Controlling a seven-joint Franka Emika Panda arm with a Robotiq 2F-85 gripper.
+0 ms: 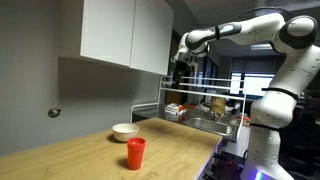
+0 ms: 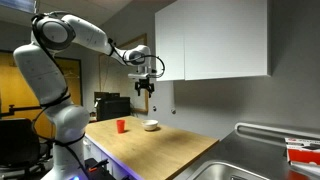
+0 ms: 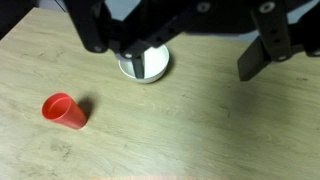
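A red cup (image 1: 135,154) stands upright on the wooden counter, with a white bowl (image 1: 125,131) a short way behind it. The second exterior view has both: the cup (image 2: 121,126) at left and the bowl (image 2: 151,125) to its right. High above the counter, my gripper points down with its two dark fingers wide apart. Bare wood and part of the white bowl show between them. From the wrist, the bowl (image 3: 157,66) is partly hidden behind the left finger, and the cup (image 3: 62,109) lies further left and lower in the picture. Neither is touched.
White wall cabinets (image 2: 215,45) hang over the counter, close to the raised arm. A sink (image 1: 205,122) lies at the counter's far end, with a metal rack (image 1: 205,88) above it. The wooden counter (image 2: 165,145) has much bare room around the cup and bowl.
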